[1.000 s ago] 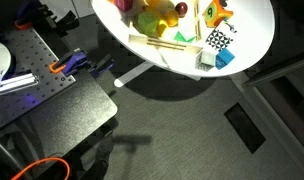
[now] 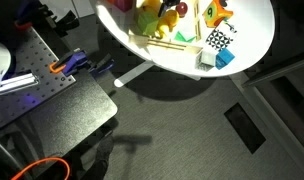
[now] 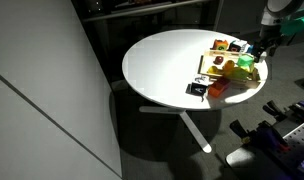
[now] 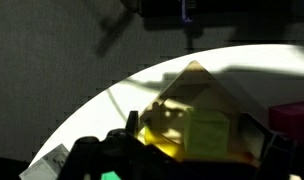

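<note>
A wooden tray (image 3: 208, 63) with toy food in it sits on the white oval table. In exterior view 1, my dark gripper (image 2: 164, 40) reaches in over the tray from the top edge. Its two dark fingers stand well apart along the bottom of the wrist view, so the gripper is open. A dim yellow-green piece (image 4: 207, 130) shows in the gap between them, apparently below; contact is not clear. To its left, a yellow piece (image 4: 164, 144) is partly hidden by a finger.
A white cube (image 2: 206, 61), a blue cube (image 2: 225, 57), a checkered cube (image 2: 219, 39) and an orange block (image 2: 216, 13) stand beside the tray. A red box (image 3: 220, 88) is near the table edge. The table's left half is bare.
My gripper has come into exterior view 1 over the tray, where it was not seen about a second ago. The objects on the table look unmoved.
</note>
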